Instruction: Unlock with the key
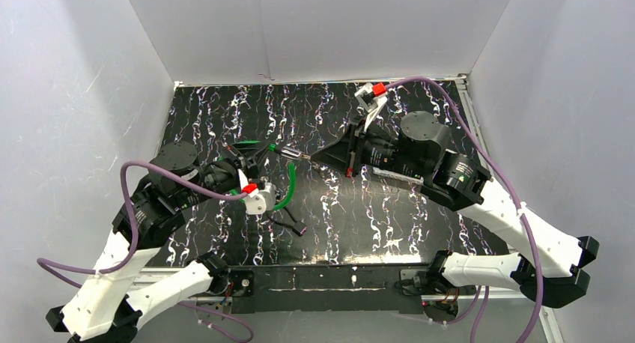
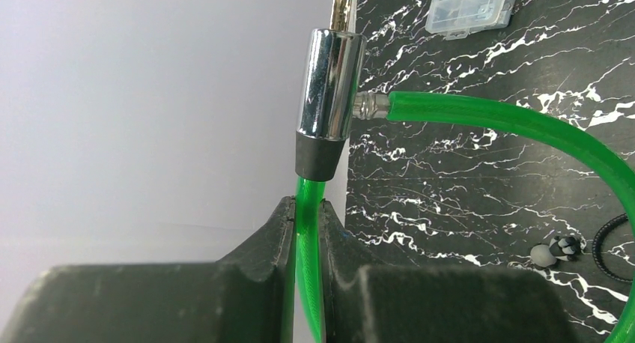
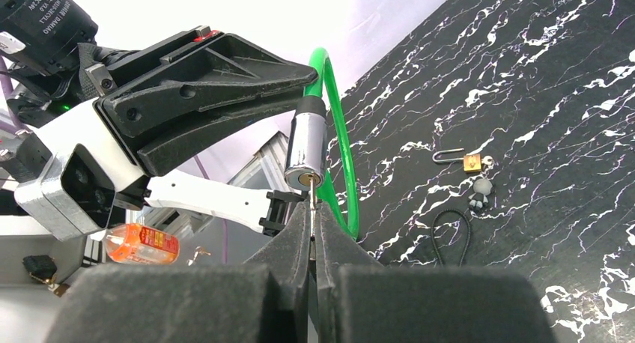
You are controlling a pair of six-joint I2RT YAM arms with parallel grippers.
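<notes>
A green cable lock with a chrome cylinder hangs above the table. My left gripper is shut on its green cable, just behind the cylinder's black collar. From the cylinder's side the other cable end loops away, joined by a metal fitting. In the right wrist view, my right gripper is shut on a thin metal key. The key's tip meets the keyhole in the face of the cylinder; how deep it sits cannot be told. In the top view, the two grippers face each other.
On the dark marbled table lie an opened brass padlock, a small grey figure and a black braided loop. A clear plastic box lies beyond the cylinder. The table's right side is mostly clear.
</notes>
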